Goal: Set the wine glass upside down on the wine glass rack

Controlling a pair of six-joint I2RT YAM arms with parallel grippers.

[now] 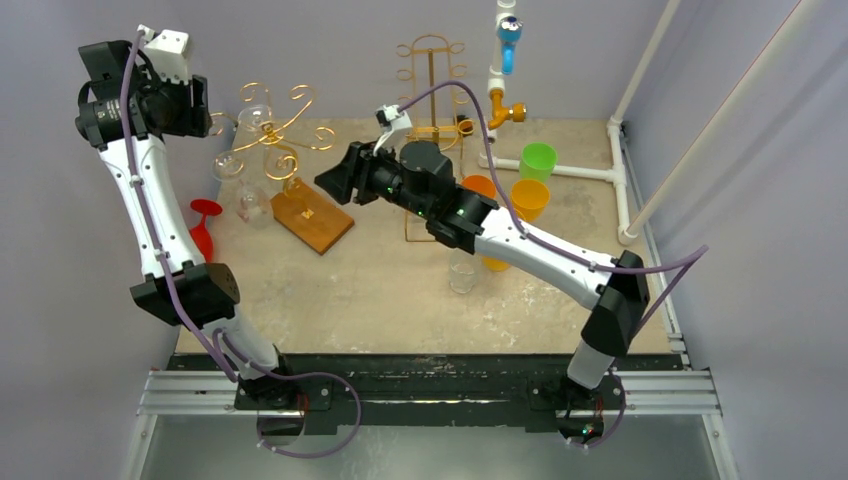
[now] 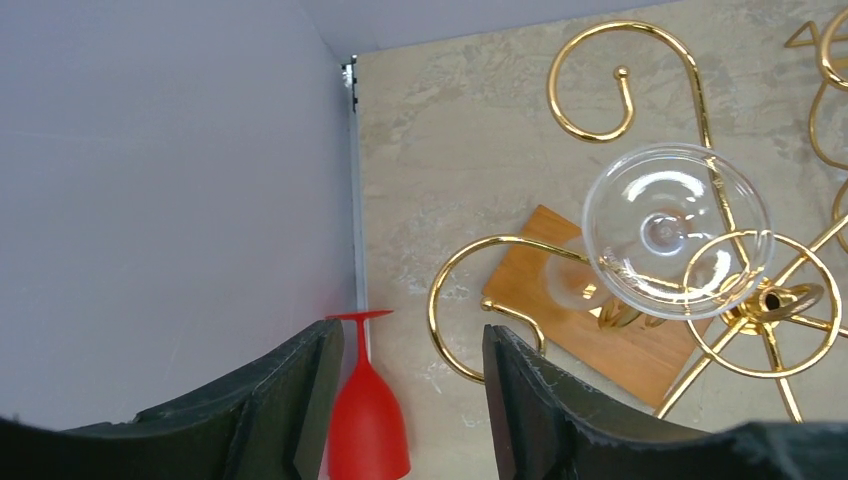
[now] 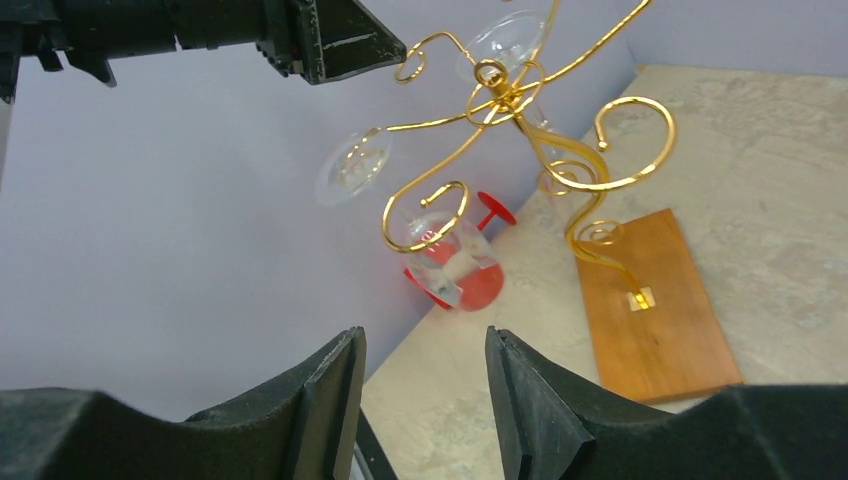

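The gold wine glass rack stands at the back left with curled arms. A clear wine glass foot sits up on the rack, its bowl below it. At the rack's front left, another clear glass hangs upside down, its foot on a curl and its bowl underneath. My left gripper is just left of the rack, fingers apart, with nothing visible between them. To the right of the rack, my right gripper is open and empty over bare floor.
A red glass lies by the left wall. The rack's wooden base rests on the floor. Orange, yellow and green cups and a clear cup stand right, near another gold rack and white pipes.
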